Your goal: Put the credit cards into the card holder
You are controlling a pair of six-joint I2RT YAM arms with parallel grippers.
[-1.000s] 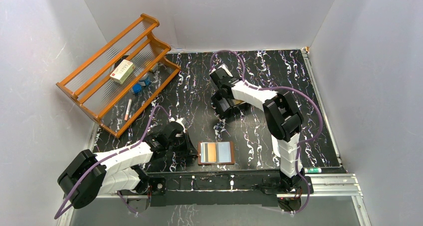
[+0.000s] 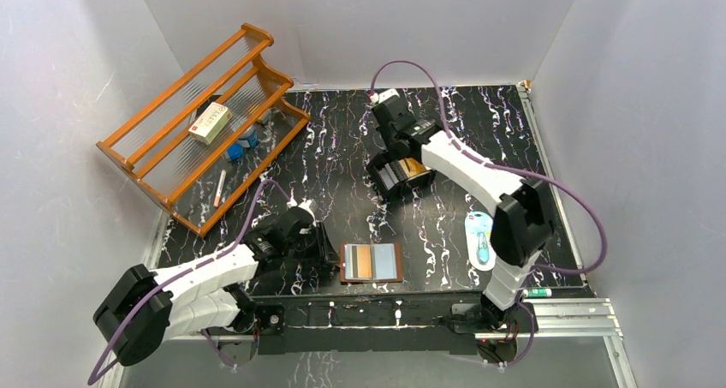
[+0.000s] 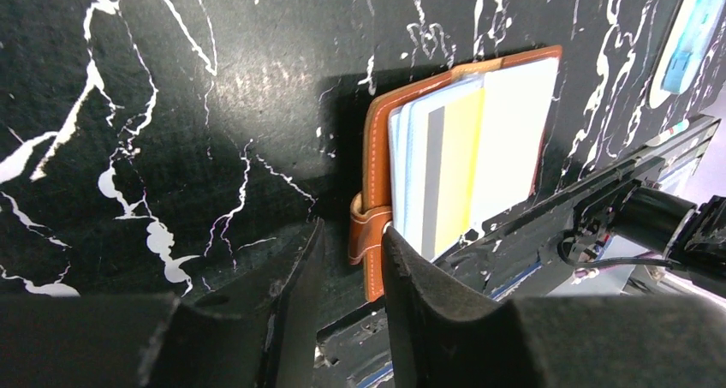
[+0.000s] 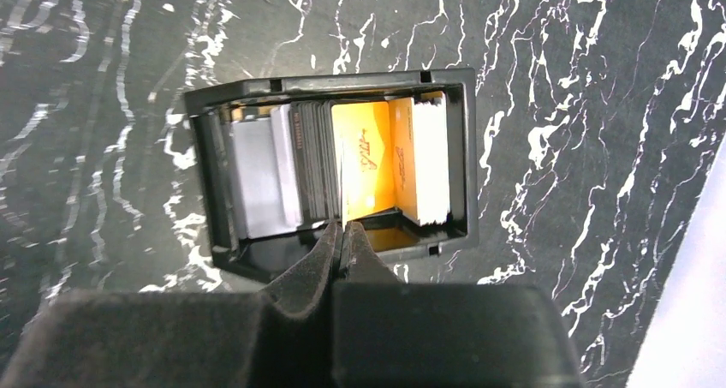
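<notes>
The brown card holder [image 2: 399, 264] lies open at the table's front edge, pale, yellow and dark-striped cards showing in its sleeves. In the left wrist view its leather strap [image 3: 370, 229] sits ahead of my left gripper, whose fingers are parted with nothing held between them. Over the black box [image 4: 334, 84] my right gripper is shut on a thin card [image 4: 344, 178], seen only as a pale edge above the fingertips. Grey cards [image 4: 261, 178], dark cards [image 4: 314, 157] and yellow cards [image 4: 364, 157] stand in that box.
A wooden rack [image 2: 184, 118] with a small box [image 2: 210, 124] and blue items fills the back left. Right of the card holder lies a white-and-blue packaged item [image 2: 479, 241]. Open tabletop separates the black box from the card holder.
My right arm has risen and swung a little right and back, uncovering more of the black box. My left gripper's fingers have parted beside the card holder, which stays in place.
</notes>
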